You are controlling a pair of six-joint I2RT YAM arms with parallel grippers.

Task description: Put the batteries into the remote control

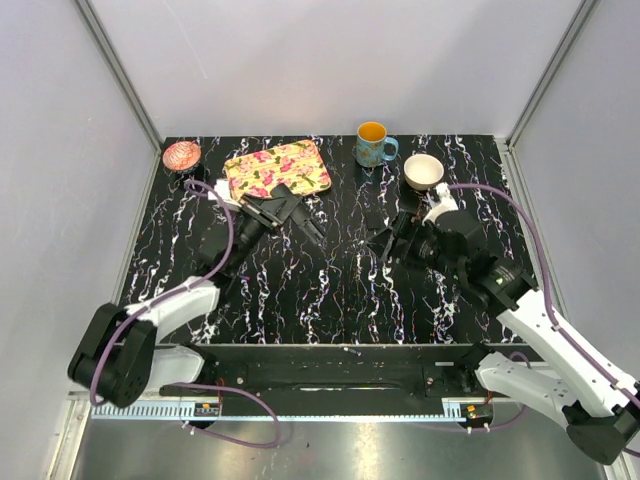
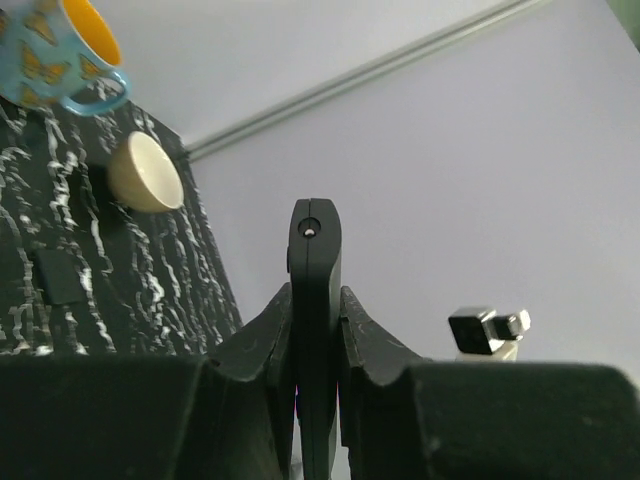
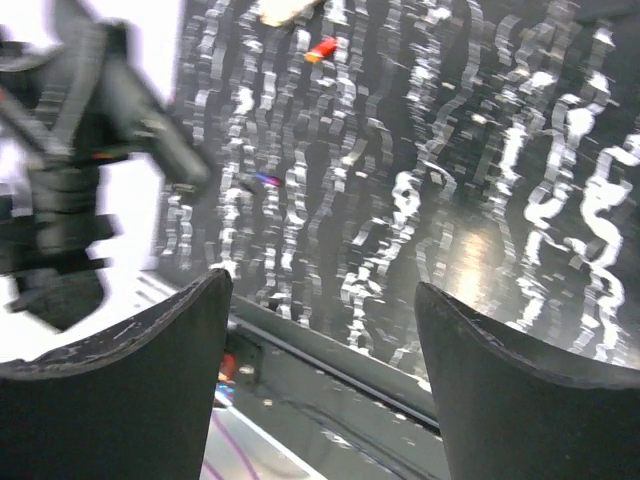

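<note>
The dark remote control [image 1: 303, 217] is in the top view at centre, held by my left gripper [image 1: 270, 212], which is shut on it. In the left wrist view it stands end-on as a narrow black bar [image 2: 314, 260] between the fingers. My right gripper [image 1: 385, 240] is apart from it to the right, with nothing between its part-open fingers. Small red [image 3: 322, 49] and blue [image 3: 270, 180] cylinders, apparently batteries, lie on the marble surface in the right wrist view.
A floral tray [image 1: 255, 165] lies at the back, with a red-patterned bowl [image 1: 181, 155] at left, a mug [image 1: 368, 150] and a white bowl [image 1: 424, 170] at right. The front middle of the surface is fairly clear.
</note>
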